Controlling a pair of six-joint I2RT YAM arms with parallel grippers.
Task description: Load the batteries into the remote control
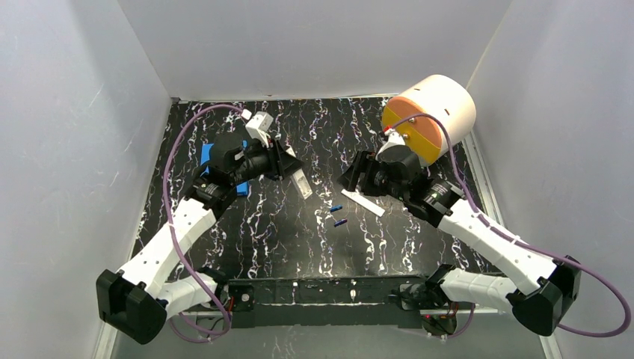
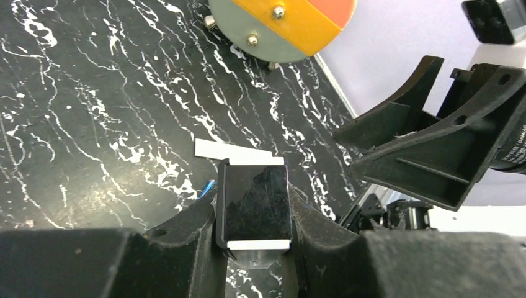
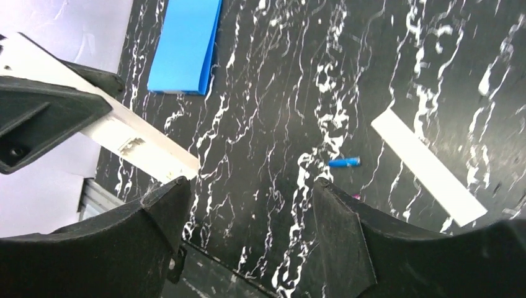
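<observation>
A white remote control [image 1: 301,183] is held upright-tilted in my left gripper [image 1: 280,161], which is shut on it; in the right wrist view its body [image 3: 152,149] slants from the upper left. My right gripper [image 1: 355,172] stands open to its right, fingers apart with nothing between. Two small batteries, a blue one [image 1: 336,209] [image 3: 344,162] and a darker one [image 1: 340,223], lie on the marble table below; the darker one is mostly hidden in the right wrist view. A white strip [image 1: 366,205], apparently the battery cover, lies beside them.
A blue folded object [image 3: 180,46] lies at the table's left, partly behind my left arm. A white drum with coloured end [image 1: 434,112] stands at the back right. The middle and front of the table [image 1: 284,239] have free room.
</observation>
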